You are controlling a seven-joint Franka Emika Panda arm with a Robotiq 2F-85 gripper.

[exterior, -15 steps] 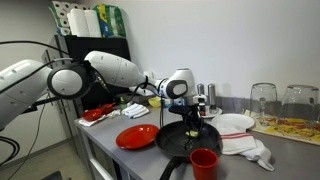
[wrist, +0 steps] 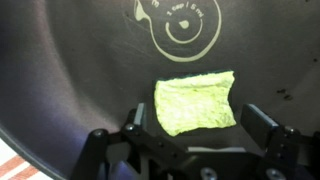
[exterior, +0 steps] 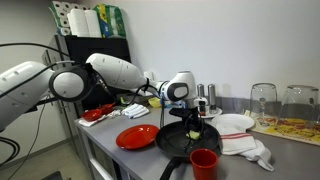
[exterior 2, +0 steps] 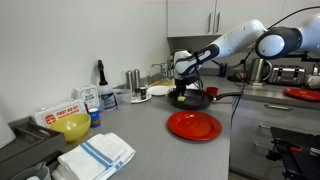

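A yellow-green sponge (wrist: 195,103) lies flat on the black floor of the frying pan (wrist: 90,50). Over it is my gripper, its two fingers well apart, one on each side of the sponge's near edge, and nothing gripped. In the first exterior view the gripper points down into the pan (exterior: 172,139), and the sponge (exterior: 194,135) shows as a small yellow patch under it. The second exterior view has the sponge (exterior 2: 181,98) as a yellow spot in the pan, below the gripper (exterior 2: 187,88). How high the fingertips are above the pan is hard to tell.
Close to the pan stand a red cup (exterior: 204,164) and a red plate (exterior: 137,136). A white plate (exterior: 232,123) and a white cloth (exterior: 238,143) lie behind to the right. Glass jars (exterior: 264,100) line the back. Open counter (exterior 2: 150,145) extends beyond the red plate.
The gripper has come down slightly over the pan. Everything else looks the same.
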